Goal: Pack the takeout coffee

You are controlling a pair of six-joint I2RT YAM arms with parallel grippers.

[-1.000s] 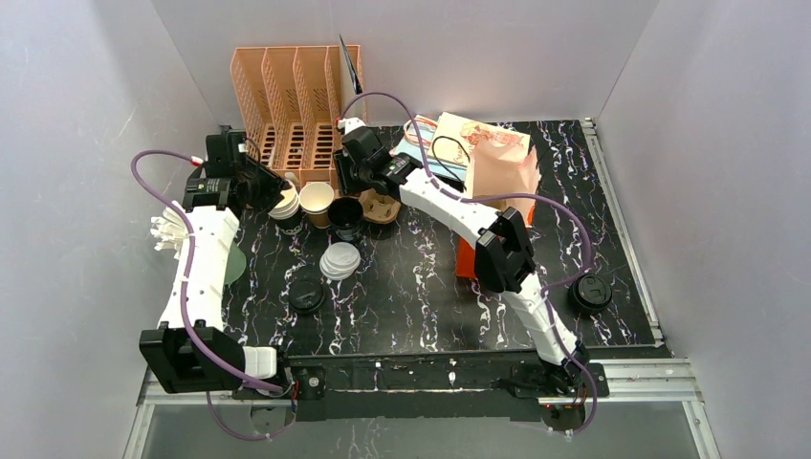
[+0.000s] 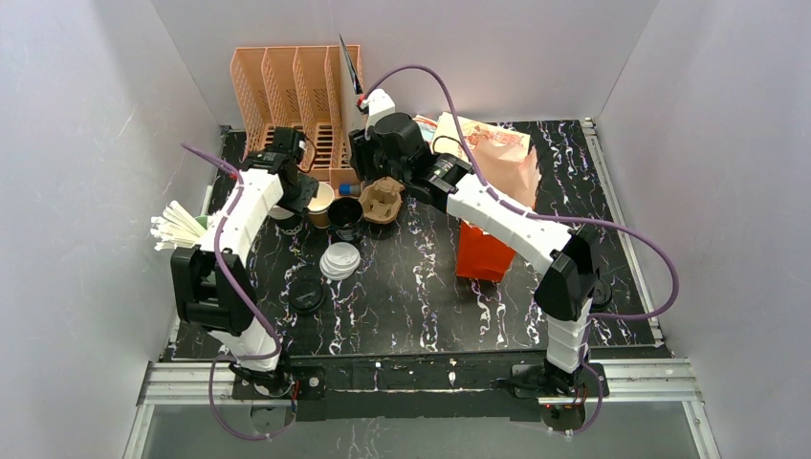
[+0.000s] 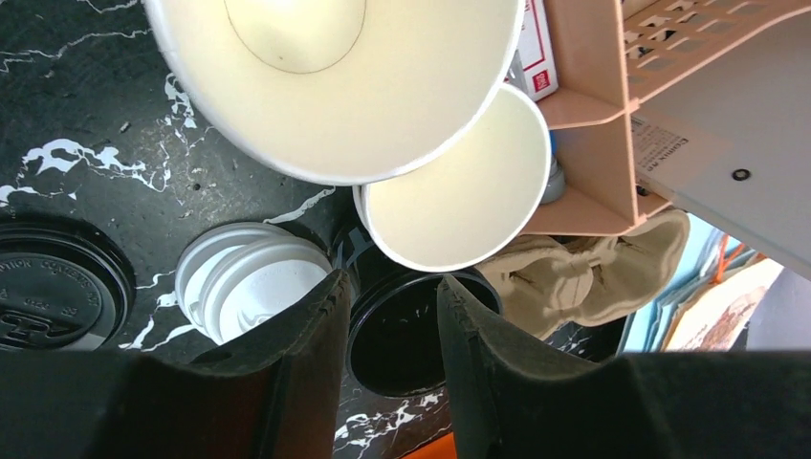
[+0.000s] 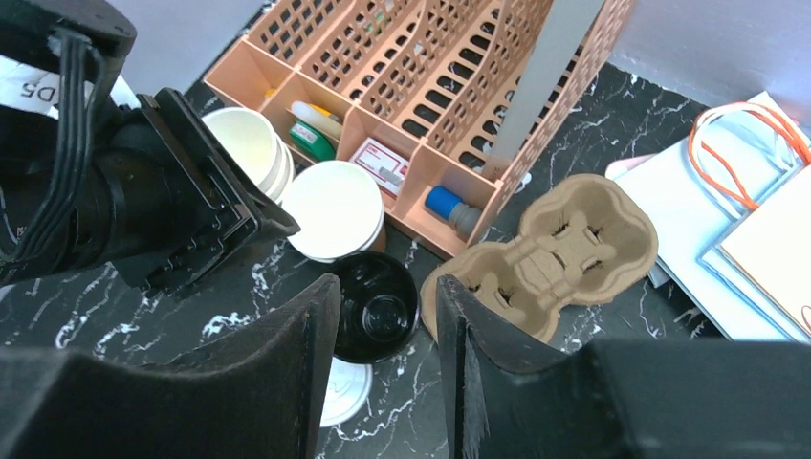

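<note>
My left gripper hangs over the stacked cream cups (image 3: pixel 449 172) and the black cup (image 3: pixel 392 344), fingers apart with nothing visible between them. My right gripper is higher, above the black cup (image 4: pixel 373 311) and the pulp carrier (image 4: pixel 583 239), its fingers also apart. A stack of white lids (image 2: pixel 339 258) lies in front of the cups, with black lids (image 2: pixel 306 295) nearby. A kraft paper bag (image 2: pixel 502 167) stands at the right, partly hidden by my right arm in the top view.
A peach divided rack (image 2: pixel 287 86) stands at the back left. Straws (image 2: pixel 175 225) sit at the far left. Bags and papers (image 4: pixel 746 201) lie at the back right. The front middle of the counter is clear.
My left arm has moved right, toward the middle cups. My right arm has risen and shifted slightly right, its elbow swinging rightward. The objects look unmoved.
</note>
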